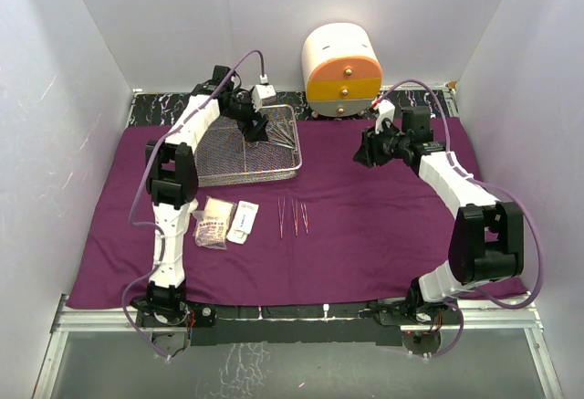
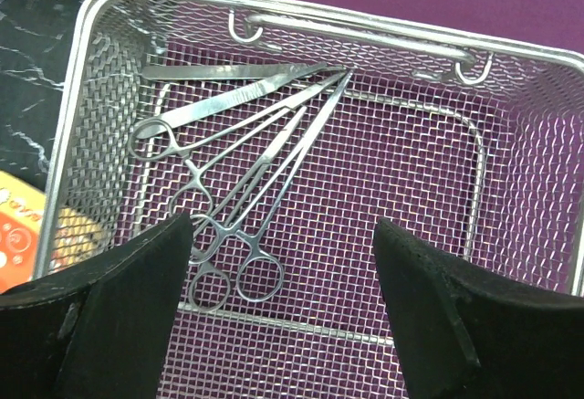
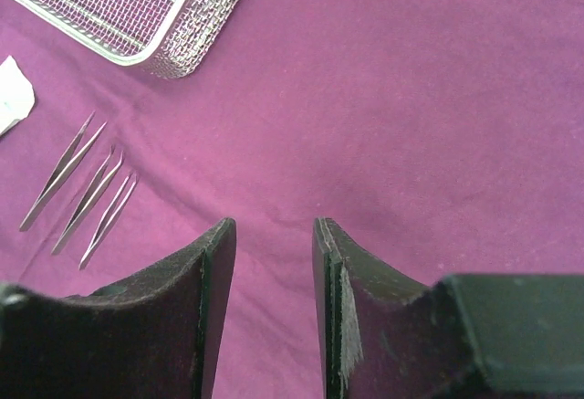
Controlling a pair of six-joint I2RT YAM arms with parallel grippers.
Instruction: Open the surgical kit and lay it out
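Note:
The wire instrument tray (image 1: pixel 228 177) holds scissor-handled instruments (image 2: pixel 260 267) and flat steel blades (image 2: pixel 217 102), clustered toward one end. My left gripper (image 1: pixel 251 125) is over the tray, open, its fingers either side below the instruments in the left wrist view, nothing between them. My right gripper (image 1: pixel 370 152) hangs over bare cloth right of the tray, fingers apart with nothing between. Three tweezers (image 3: pixel 91 198) lie side by side on the purple cloth (image 3: pixel 411 143), in front of the tray.
Two packets, a bagged pack (image 1: pixel 212 225) and a white packet (image 1: pixel 242 223), lie front left. A rounded drawer box (image 1: pixel 339 66) stands at the back. The cloth's right half is clear apart from the right arm.

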